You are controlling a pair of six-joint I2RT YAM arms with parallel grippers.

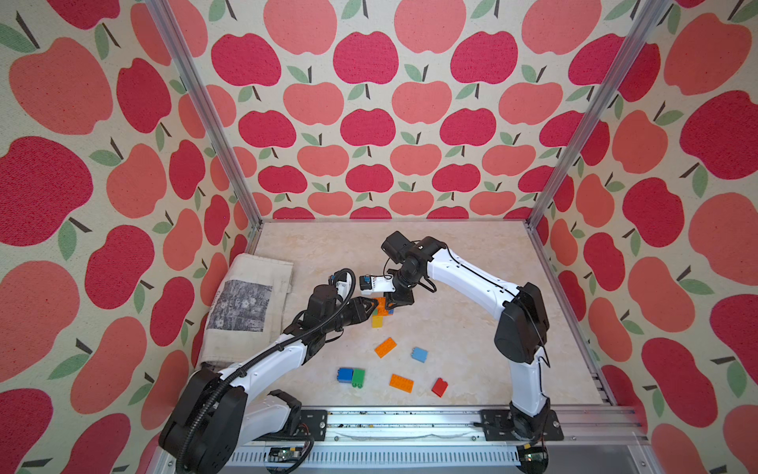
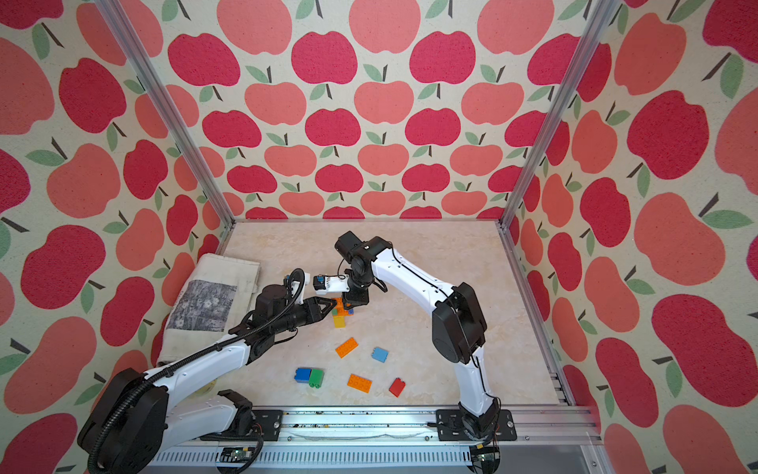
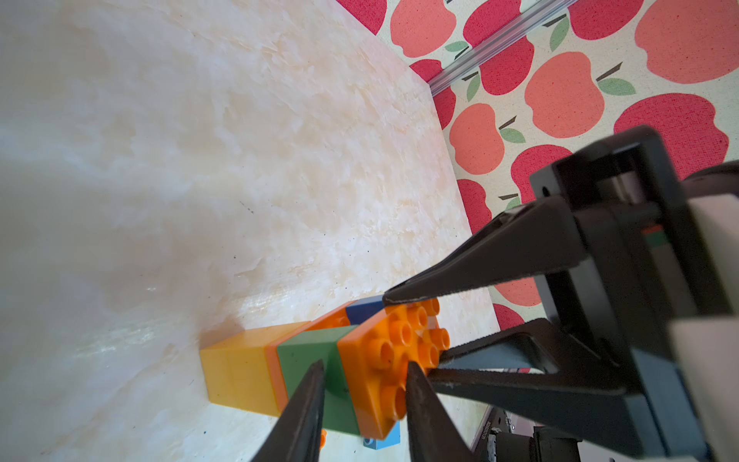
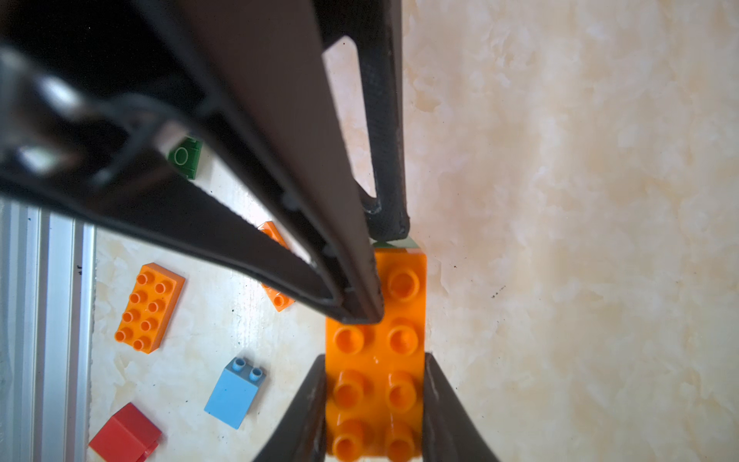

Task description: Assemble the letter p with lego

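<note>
At the table's centre is a stacked assembly: a yellow brick point(image 3: 238, 362), green brick point(image 3: 311, 381), dark blue brick point(image 3: 361, 312) and, on top, an orange eight-stud brick point(image 4: 375, 362). My left gripper point(image 1: 369, 308) comes from the left and is shut on the orange top brick, as the left wrist view shows. My right gripper point(image 2: 351, 301) reaches from the right, shut at the same assembly, its fingers over the orange brick's far end; what exactly lies between them is partly hidden.
Loose in front lie orange bricks point(image 1: 385, 347) point(image 1: 401, 383), a light blue brick point(image 1: 419, 354), a red brick point(image 1: 439, 388) and blue point(image 1: 345, 375) and green point(image 1: 357, 378) bricks. A folded cloth point(image 1: 248, 292) covers the left side. The back and right are clear.
</note>
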